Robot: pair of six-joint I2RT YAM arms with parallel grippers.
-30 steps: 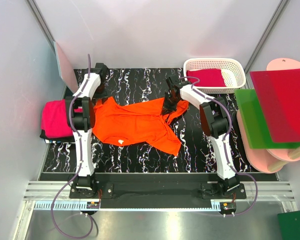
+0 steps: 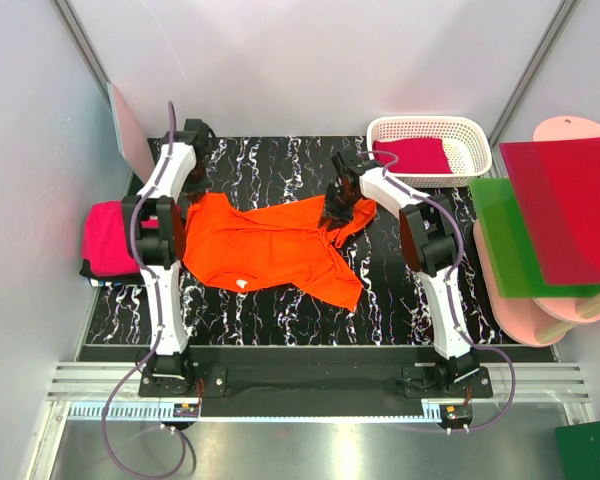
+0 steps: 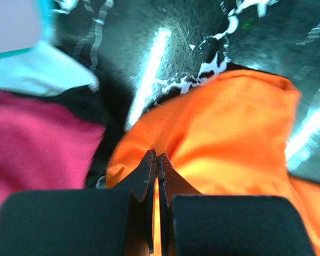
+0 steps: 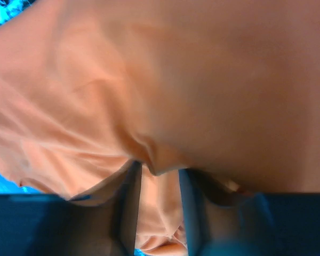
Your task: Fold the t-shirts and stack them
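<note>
An orange t-shirt (image 2: 260, 255) lies spread and creased across the middle of the table, its right part bunched. At its upper left corner, my left gripper (image 2: 194, 190) is shut; in the left wrist view the shirt (image 3: 229, 138) creases towards the touching fingertips (image 3: 152, 157), which pinch a thin bit of cloth. My right gripper (image 2: 338, 215) is at the bunched right part. In the right wrist view its fingers (image 4: 129, 200) stand apart, with a fold of the shirt (image 4: 80, 106) rising in front of the gap. That view is blurred.
Folded pink-red cloth (image 2: 112, 240) lies at the left edge, close to the left arm. A white basket (image 2: 382, 130) at the back right holds a red folded cloth (image 2: 415, 156). Bare black-and-white table (image 2: 270, 325) shows in front of the shirt and behind it.
My left gripper has shifted a little to the left, and the shirt's left edge has moved slightly left with it. The right arm looks still.
</note>
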